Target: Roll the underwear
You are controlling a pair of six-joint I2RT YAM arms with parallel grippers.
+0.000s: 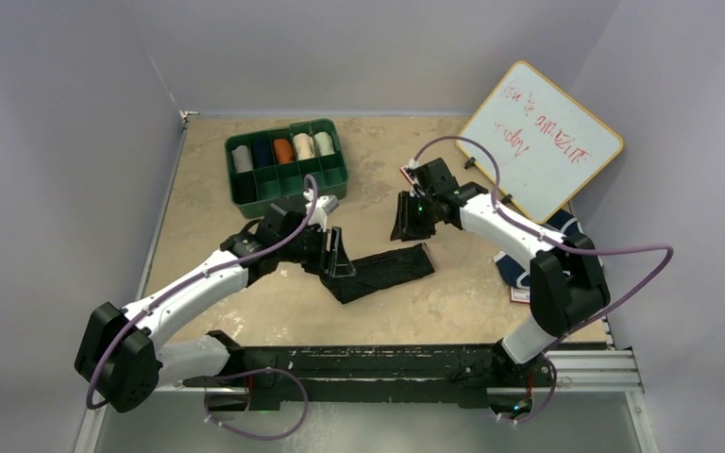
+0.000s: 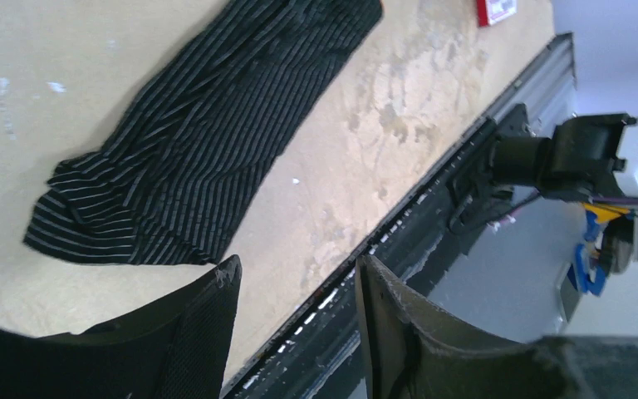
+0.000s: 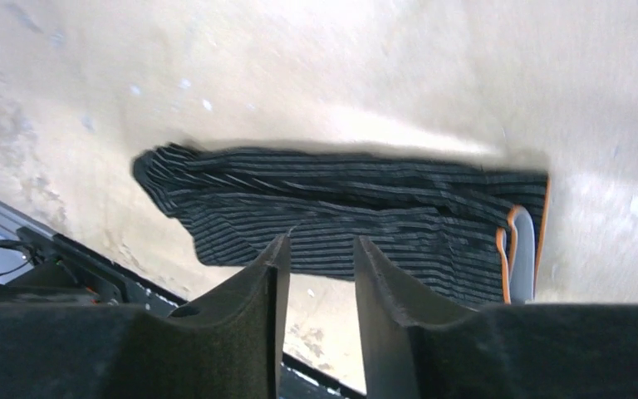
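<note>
The black striped underwear (image 1: pixel 387 273) lies on the table as a long folded strip, slanting up toward the right. Its orange-edged waistband (image 3: pixel 522 249) shows at the right end, and the left end (image 2: pixel 83 218) is creased. My left gripper (image 1: pixel 342 271) hangs open over the strip's left end, nothing between its fingers. Above and behind the right part is my right gripper (image 1: pixel 413 236), its fingers (image 3: pixel 386 291) parted with a gap and no cloth between them. The underwear lies flat below, apart from both.
A green divided box (image 1: pixel 288 184) holds several rolled garments at the back left. A whiteboard (image 1: pixel 541 137) stands back right, with dark blue white-trimmed underwear (image 1: pixel 510 271) partly behind the right arm. The front of the table is bare.
</note>
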